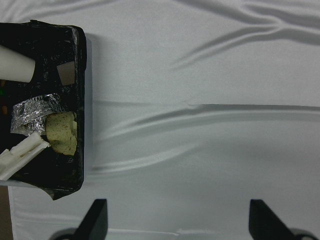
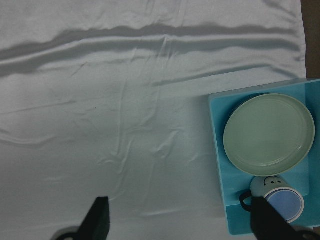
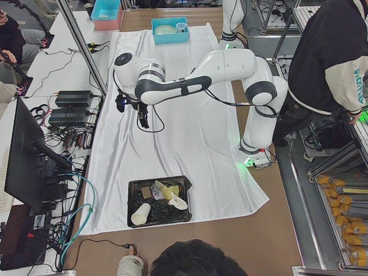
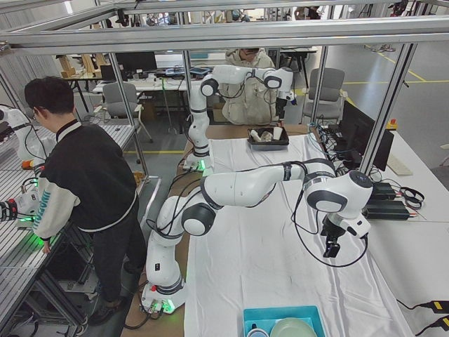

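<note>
A black lined bin (image 3: 158,213) holds a white cup (image 1: 15,65), yellowish scraps (image 1: 60,135), crumpled wrap (image 1: 35,112) and white paper (image 1: 20,155). My left gripper hangs above the cloth beside this bin, open and empty. My right gripper is open and empty over the cloth, next to a blue tray (image 2: 222,165) at the other end. In that tray are a pale green plate (image 2: 267,134) and a smiley mug (image 2: 265,187) standing upright.
The white cloth (image 4: 259,260) is clear between the bins. A monitor (image 3: 26,161), cables and electronics line one side. A person (image 4: 84,189) stands on the other, and another (image 4: 238,105) is behind the black bin.
</note>
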